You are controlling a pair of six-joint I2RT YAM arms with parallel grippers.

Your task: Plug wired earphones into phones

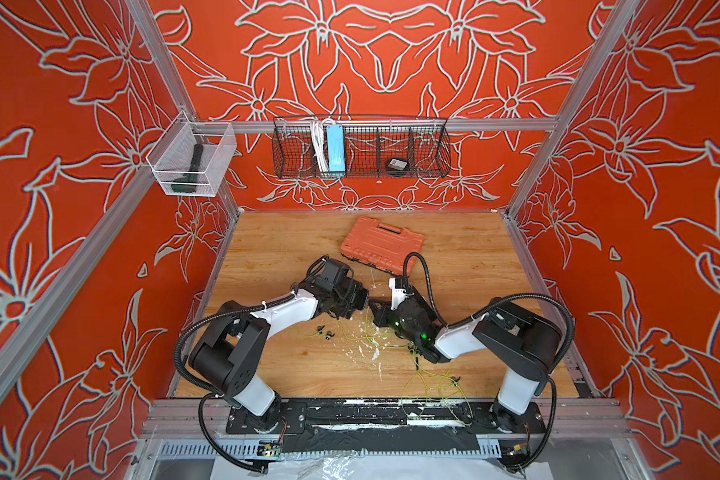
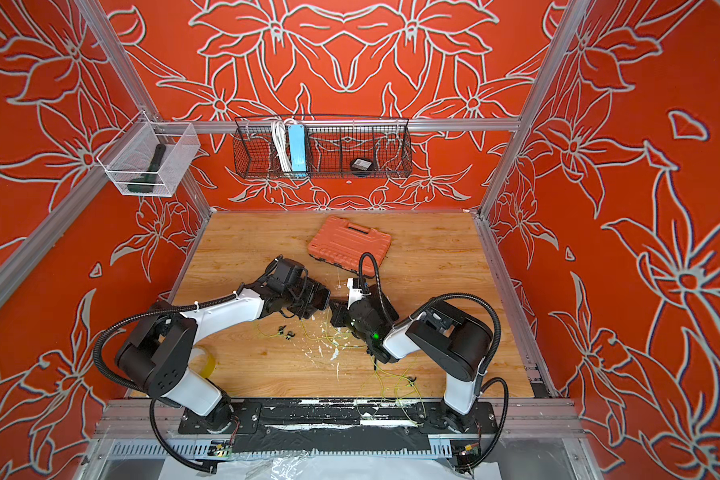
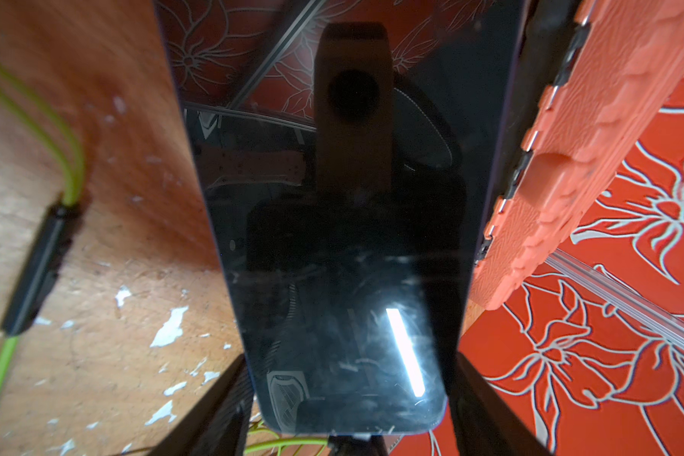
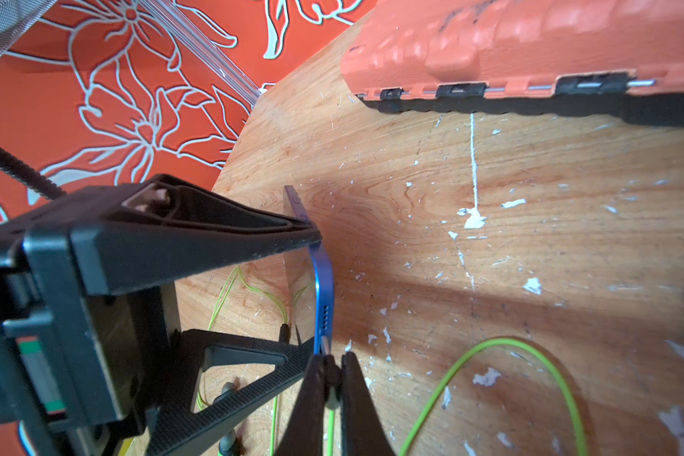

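Note:
A phone (image 3: 349, 288) with a blue edge is clamped in my left gripper (image 1: 360, 297), held above the middle of the table, its glossy face filling the left wrist view. My right gripper is shut on an earphone plug (image 4: 329, 395) with a green cable, at the phone's bottom edge (image 4: 321, 296); whether the plug tip sits inside the port is unclear. More yellow-green earphone cable (image 4: 501, 342) lies on the table below and around both grippers.
An orange case (image 1: 380, 240) lies behind the grippers. A wire basket (image 1: 360, 152) and a clear bin (image 1: 192, 160) hang on the walls. The table's back left and right corners are clear.

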